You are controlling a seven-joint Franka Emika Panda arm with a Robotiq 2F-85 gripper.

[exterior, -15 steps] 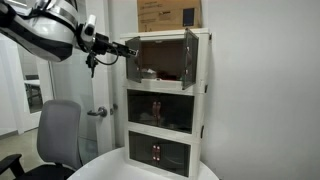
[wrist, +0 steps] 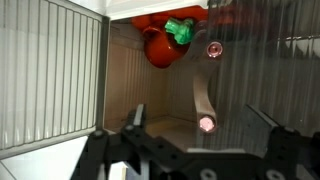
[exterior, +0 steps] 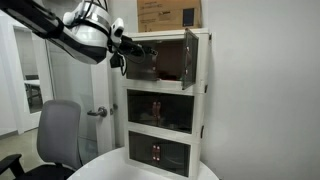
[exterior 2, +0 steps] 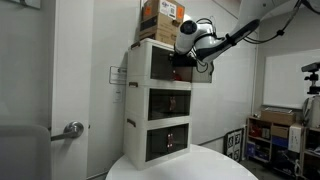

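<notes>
A white cabinet (exterior: 130, 111) of three stacked units stands on the round table, and its top unit has two dark doors. In exterior view 1 the right door (exterior: 190, 60) is swung open, while the left door (exterior: 138, 66) covers most of its half of the opening. My gripper (exterior: 150, 50) is at the left door, near its free edge. In the wrist view, the fingers (wrist: 136, 128) stand wide apart, either side of the left door's curved handle (wrist: 204, 92); whether they touch the door is unclear. Inside the unit are a red object (wrist: 160, 48) and a green one (wrist: 180, 30).
Cardboard boxes (exterior: 168, 15) sit on top of the cabinet. The lower units' doors (exterior: 160, 108) are shut. Bare white table (exterior: 110, 166) shows around the base, and an office chair (exterior: 58, 135) stands at the left.
The left door has swung inward across the opening, hiding more of the interior. My arm and gripper have moved right with it, towards the cabinet. The right door stays open.
</notes>
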